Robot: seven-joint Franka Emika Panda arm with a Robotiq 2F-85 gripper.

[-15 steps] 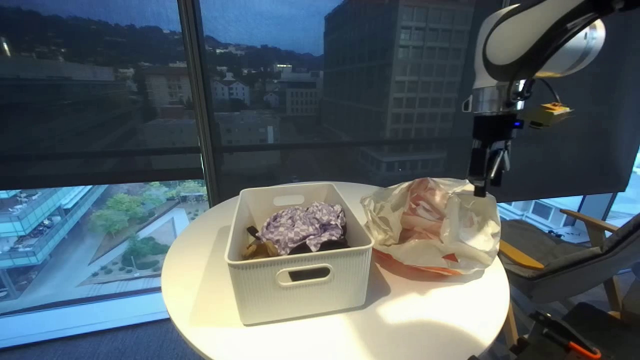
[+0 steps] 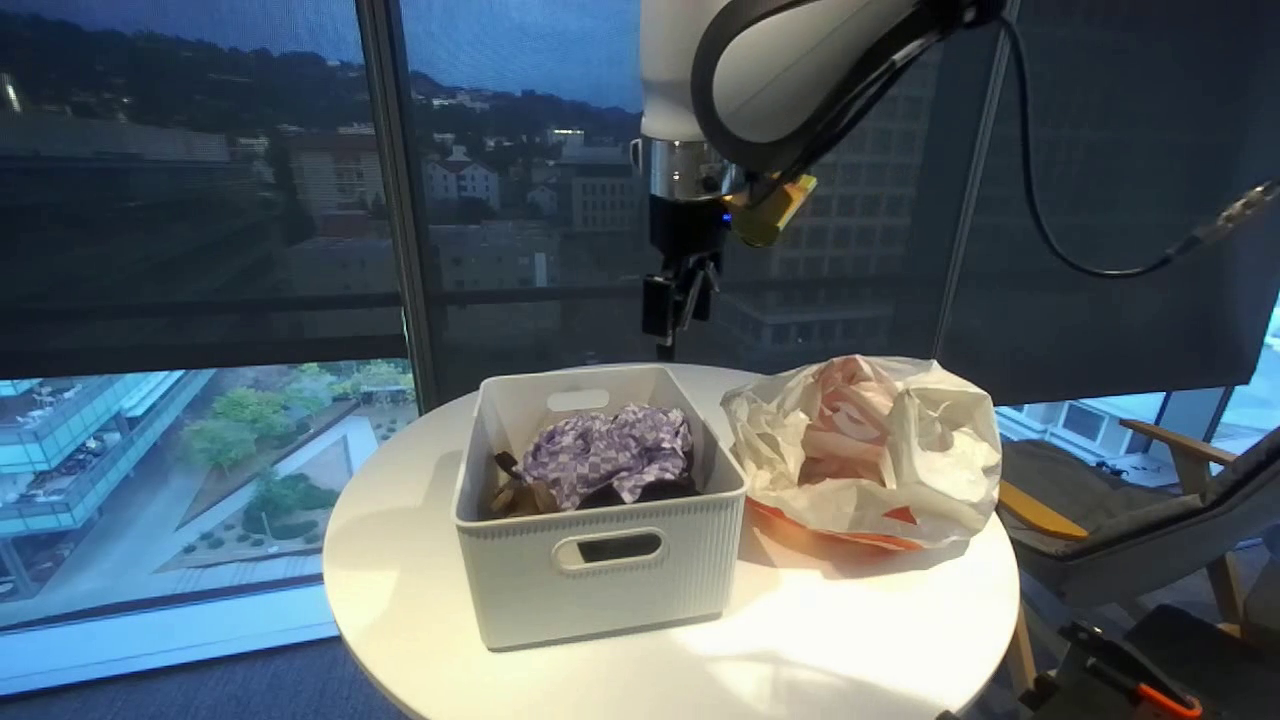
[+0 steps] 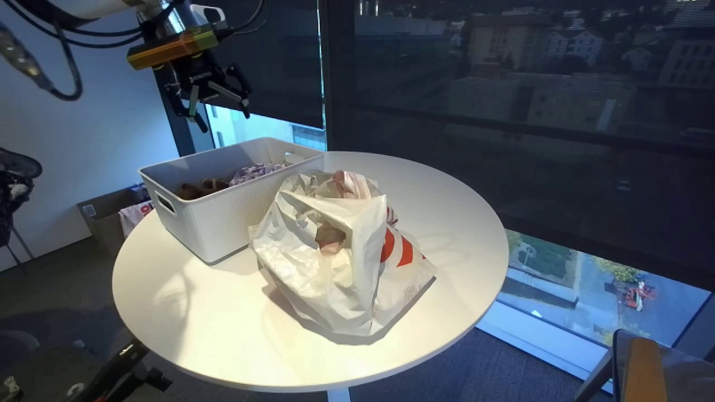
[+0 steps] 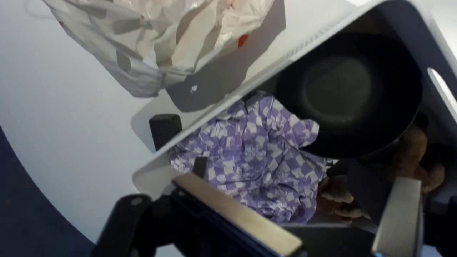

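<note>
My gripper (image 3: 224, 119) hangs open above the white bin (image 2: 600, 588), with nothing between its fingers. In the wrist view, crumpled purple-and-white checkered cloth (image 4: 257, 158) fills one end of the bin. A black round pan (image 4: 342, 90) lies alongside it, partly covered by the cloth. Brown soft-looking items (image 4: 415, 154) are tucked by the pan, partly hidden by a finger (image 4: 396, 218). Exterior view 1 shows the cloth rising near the bin's rim, clear of the gripper above.
A crumpled white plastic bag (image 3: 322, 281) with pinkish contents stands close beside the bin. Both rest on a round white table (image 3: 462, 221). Bare tabletop lies in front of them. A chair (image 2: 1128, 504) stands beyond the table's right side.
In exterior view 1, the arm and gripper have moved left, from over the plastic bag to over the bin's far side, and sit somewhat higher. The bin, cloth and bag look unmoved.
</note>
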